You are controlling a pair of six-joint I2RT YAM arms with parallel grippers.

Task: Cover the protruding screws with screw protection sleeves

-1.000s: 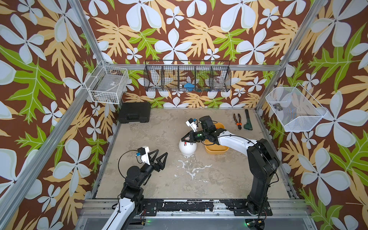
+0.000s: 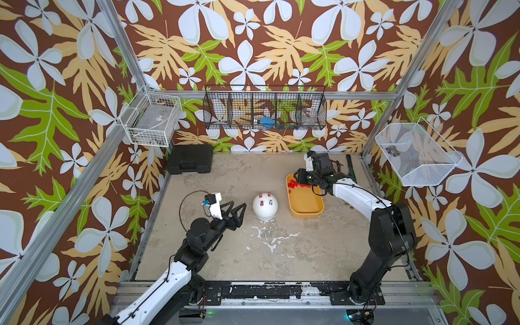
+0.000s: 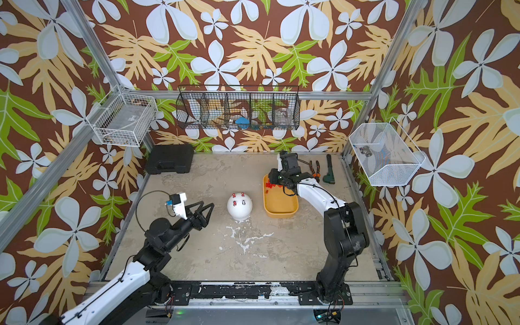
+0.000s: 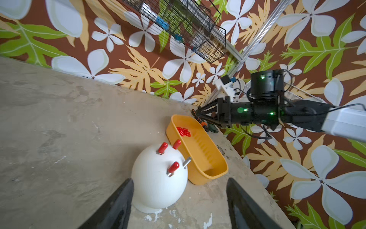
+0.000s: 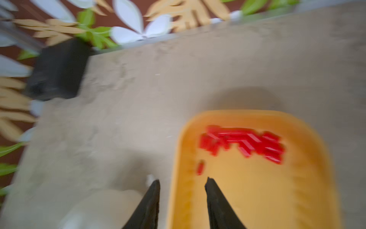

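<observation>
On the table stands a white dome (image 2: 265, 208) with several screws; three carry red sleeves (image 4: 173, 167), and a bare metal screw (image 4: 186, 162) sticks out at its right side. Loose red sleeves (image 5: 244, 139) lie at the far end of the orange tray (image 2: 306, 204). Above that tray my right gripper is open, with nothing between its fingers; the view is blurred. My left gripper (image 2: 238, 213) is left of the dome, its fingers (image 4: 122, 202) apart and empty.
A black case (image 2: 189, 158) lies at the back left. Pliers and a green tool (image 3: 328, 170) lie at the back right. Wire baskets (image 2: 264, 110) hang above the back edge. The front of the table is clear.
My right gripper has left the dome and moved back and right over the orange tray. The left arm has shifted toward the dome. Red sleeves on the dome are now uncovered to view.
</observation>
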